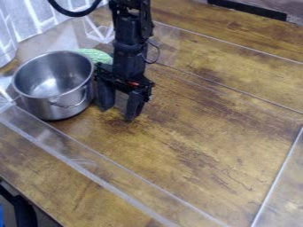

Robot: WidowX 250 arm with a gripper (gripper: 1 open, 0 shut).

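Note:
My black gripper (122,96) is low over the wooden table, just right of a large steel pot (53,80) at the left, close to its side or touching it. Behind the pot and partly hidden by my arm lies a pale green item (92,55). The fingertips are dark and blurred, so I cannot tell whether the gripper is open or shut, or whether anything is between them.
The wooden table (201,133) is clear across the middle and right. Clear plastic strips or edges run along the front left and right side. A pale, crumpled sheet or curtain is at the back left.

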